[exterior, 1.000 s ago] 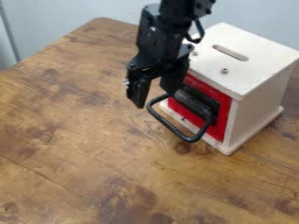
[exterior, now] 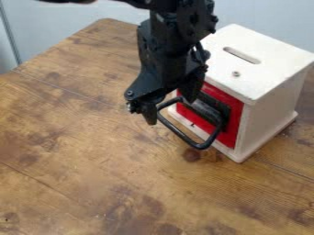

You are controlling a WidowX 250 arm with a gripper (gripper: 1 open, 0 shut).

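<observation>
A white box (exterior: 254, 67) with a slot in its top stands at the right, with a red front panel (exterior: 227, 130) and a black loop handle (exterior: 186, 138) jutting out from it. My black gripper (exterior: 166, 101) hangs in front of the box at its left side, above and beside the handle, partly covering the red panel. It appears open; I see nothing held between its fingers, though the fingertips are dark against the handle and hard to make out.
A wooden table (exterior: 73, 147) fills the view, clear across the left and front. A pale wall stands behind it.
The arm has shifted and turned since about a second ago and now covers more of the box's front left. The box and handle look unmoved.
</observation>
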